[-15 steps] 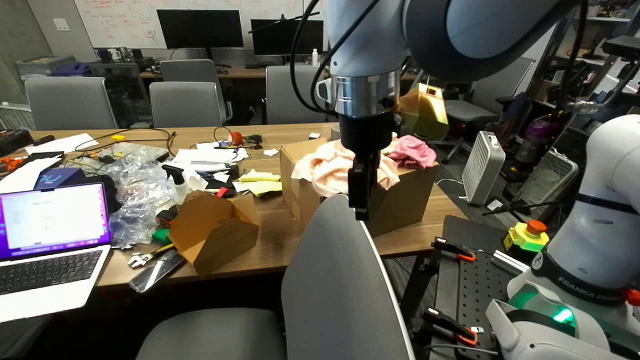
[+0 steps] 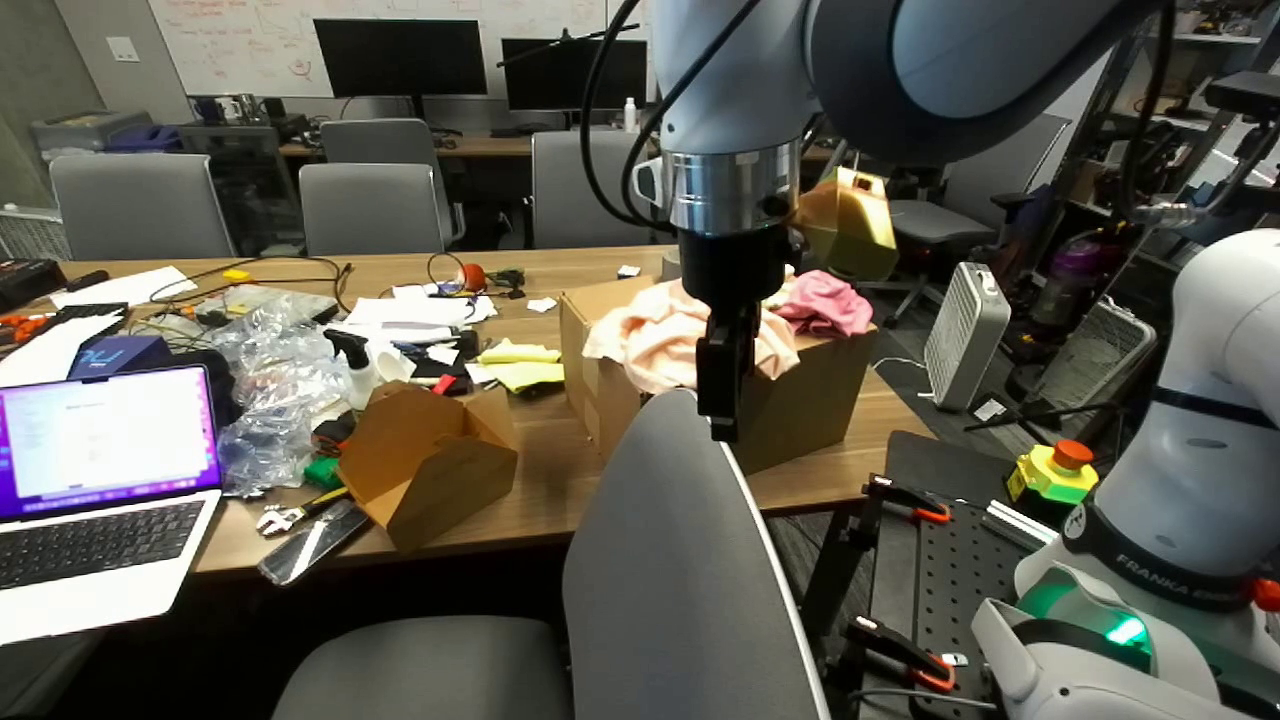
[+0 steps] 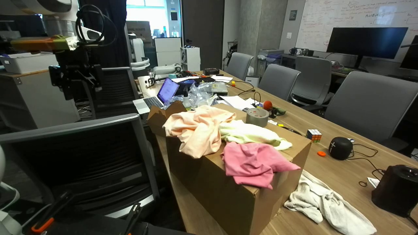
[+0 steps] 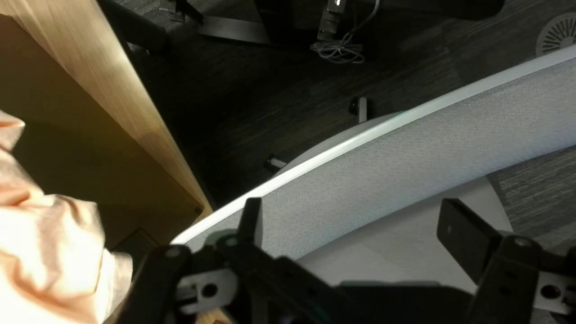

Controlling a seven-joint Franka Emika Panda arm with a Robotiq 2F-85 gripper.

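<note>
My gripper is open, its two black fingers wide apart with nothing between them. It points down above the grey chair back [image 4: 410, 146], on the near side of the table. A large cardboard box [image 3: 211, 184] stands on the table with cloths draped over its top: a peach cloth [image 3: 201, 127], a pale yellow-green cloth [image 3: 250, 133] and a pink cloth [image 3: 254, 162]. The peach cloth also shows at the left of the wrist view, outside the fingers. A white cloth [image 3: 329, 205] lies crumpled on the tabletop beside the box.
A small open cardboard box [image 2: 450, 480], a laptop [image 2: 108, 468] and clear plastic wrap [image 2: 276, 384] crowd the table's left. A roll of tape [image 3: 257, 117] sits on the big box. A Rubik's cube [image 3: 313, 135] and black speaker [image 3: 340, 148] stand beyond it.
</note>
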